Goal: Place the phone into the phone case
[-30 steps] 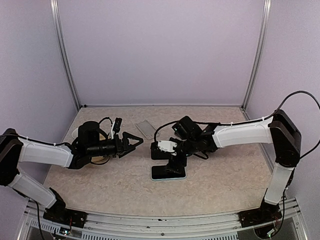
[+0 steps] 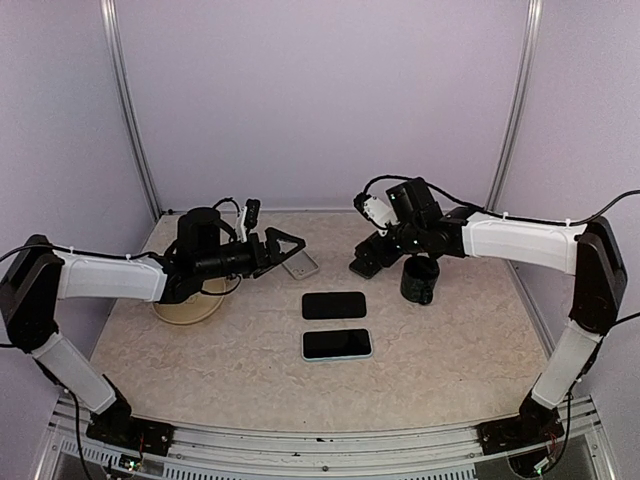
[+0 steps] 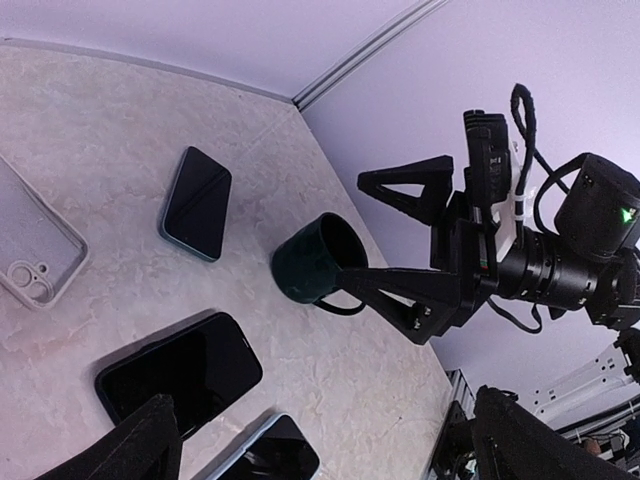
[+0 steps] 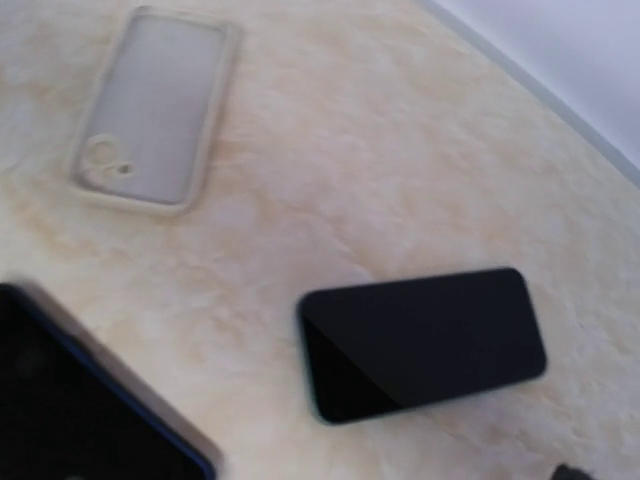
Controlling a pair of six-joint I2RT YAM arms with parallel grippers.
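Observation:
A pale-framed clear phone case point(image 2: 301, 264) lies flat at the back middle of the table, its camera cutouts showing in the right wrist view. Several dark phones lie face up: a back one point(image 4: 425, 345) right of the case, a middle one point(image 2: 334, 305), and a front one point(image 2: 337, 345) with a light edge. Just above the case, on its left side, my left gripper point(image 2: 298, 243) is open and empty. My right gripper is also open and empty, hovering over the back phone. Only a trace of its fingertips shows in the right wrist view.
A dark mug point(image 2: 420, 279) stands beneath and right of the right arm. At the left a round tan tray or plate point(image 2: 188, 311) sits partly under the left arm. The table's front and right areas are otherwise clear.
My right gripper has swung back and to the right, off the front and middle phones to the back one. The left gripper has moved right and back toward the case.

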